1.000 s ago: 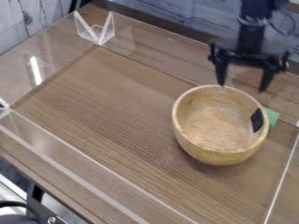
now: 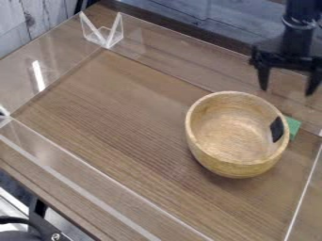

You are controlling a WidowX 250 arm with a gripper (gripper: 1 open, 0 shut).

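My gripper (image 2: 280, 58) is at the top right of the camera view, dark and blurred, above the wooden table behind a round beige bowl (image 2: 220, 155). Its fingers look spread, with nothing visible between them. The bowl has a dark patch on its right side. A small green object (image 2: 293, 125) lies just right of the bowl, partly hidden by it.
A clear V-shaped plastic piece (image 2: 104, 28) stands at the back left of the wooden table (image 2: 101, 122). The left and middle of the table are otherwise clear. A dark cable shows at the bottom left corner.
My gripper has moved to the right along the back of the table. The bowl and green object look unmoved.
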